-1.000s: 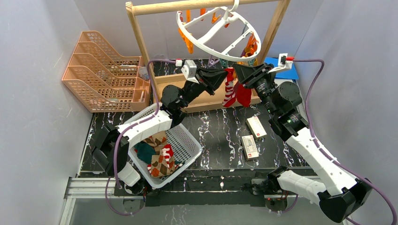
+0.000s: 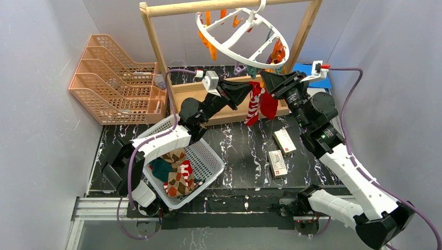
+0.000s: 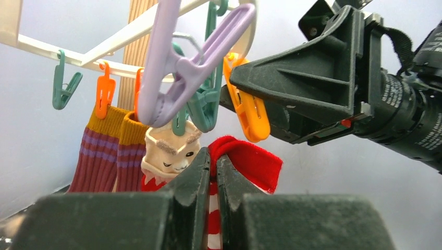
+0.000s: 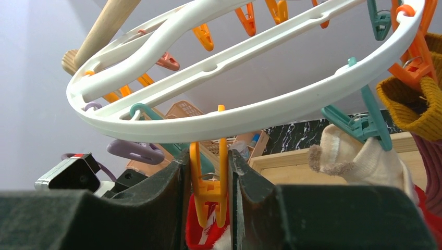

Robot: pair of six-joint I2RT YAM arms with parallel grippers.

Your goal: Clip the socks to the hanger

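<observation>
The white round hanger (image 2: 229,49) hangs from a wooden bar, with clips around its rim. In the left wrist view my left gripper is shut on a red and white sock (image 3: 255,161), whose red cuff sticks up above the fingertips. My right gripper is shut on an orange clip (image 4: 209,190) hanging from the hanger's near rim. The lower end of that orange clip (image 3: 254,122) is just above the red cuff, apart from it in the left wrist view. A cream animal-faced sock (image 3: 172,151) and a yellow-topped purple sock (image 3: 96,151) hang from other clips.
A purple clip (image 3: 182,67) hangs close above my left gripper. More socks lie in the grey basket (image 2: 211,156) at lower left. Two small boxes (image 2: 284,140) rest on the dark table, and an orange rack (image 2: 112,78) stands at the back left.
The sock in my left gripper now hangs slightly lower in the top view. My right gripper has shifted a little to the right. Both have otherwise stayed close together under the hanger.
</observation>
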